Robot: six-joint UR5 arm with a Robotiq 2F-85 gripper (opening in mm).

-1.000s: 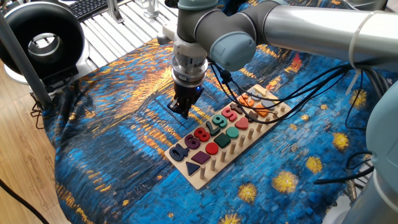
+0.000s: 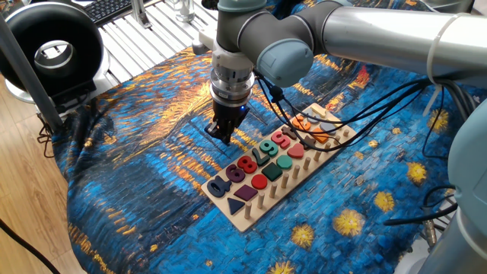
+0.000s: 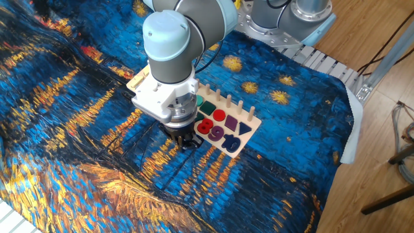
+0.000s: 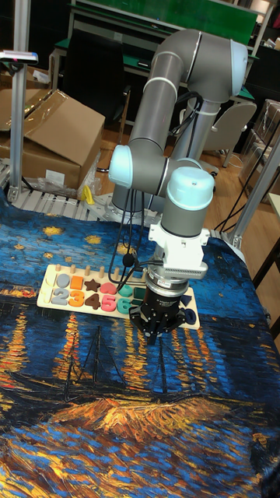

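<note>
A wooden puzzle board [image 2: 243,221] lies on the painted cloth, bearing coloured number pieces, a row of shapes and a row of upright pegs. The red 8 [image 3: 205,126], the purple 9 [image 3: 216,133] and the dark blue piece [image 3: 231,143] sit at one end. My gripper [image 2: 221,138] hangs pointing down just off the board's number side, clear of the pieces in exterior view 1. In exterior view 3 the black gripper [image 4: 152,332] covers some of the numbers. Its dark fingers are small against the dark cloth, so whether they are apart or together is unclear.
Black cables [image 2: 365,114] droop from the arm across the far end of the board. The cloth [image 2: 144,190] is bare around the board. A cardboard box [image 4: 58,137] stands behind the table.
</note>
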